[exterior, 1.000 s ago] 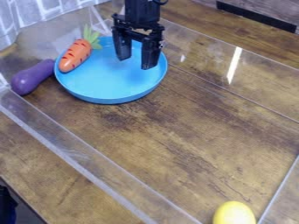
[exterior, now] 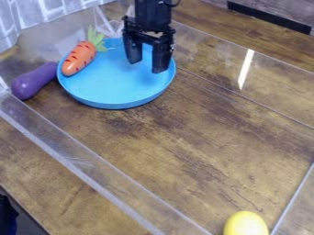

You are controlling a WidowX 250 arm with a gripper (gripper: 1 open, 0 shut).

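Observation:
My black gripper (exterior: 147, 55) is over the blue plate (exterior: 117, 92) at the top centre, its two dark fingers apart with nothing visible between them. An orange toy carrot (exterior: 77, 60) with a green top rests on the plate's left side, left of the gripper. Outside the plate, at the left, a purple eggplant (exterior: 35, 80) lies beside the rim.
A yellow object (exterior: 245, 224), partly cut off by the bottom edge, lies on the wooden surface (exterior: 185, 156) at the lower right. Clear plastic edges run along the left and right. The middle and right of the surface are otherwise clear.
The gripper has shifted very slightly over the plate. The carrot, eggplant, plate and yellow object appear unmoved.

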